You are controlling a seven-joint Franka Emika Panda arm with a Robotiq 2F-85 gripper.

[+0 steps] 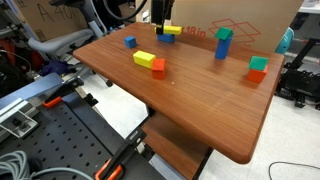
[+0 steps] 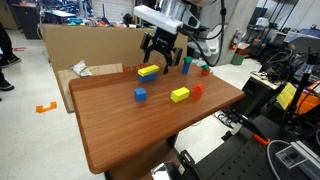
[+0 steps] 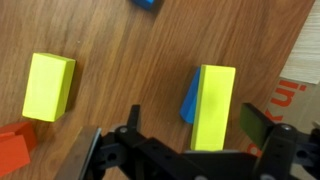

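Observation:
A yellow block (image 3: 214, 110) lies across the top of a blue block (image 3: 188, 100), which it partly hides in the wrist view. The same yellow block (image 2: 148, 71) and the blue block (image 2: 147, 78) under it stand toward the back of the table in exterior view 2. My gripper is open above this stack, one finger on either side of the yellow block and a wide gap to the left. No contact between fingers and block shows.
Nearby are a second yellow block (image 1: 145, 59), a red block (image 1: 158, 65) and a small blue block (image 1: 130, 41). Farther off stand a green-topped blue block (image 1: 223, 43) and a green-on-red stack (image 1: 258, 68). The front of the table (image 1: 210, 110) is clear.

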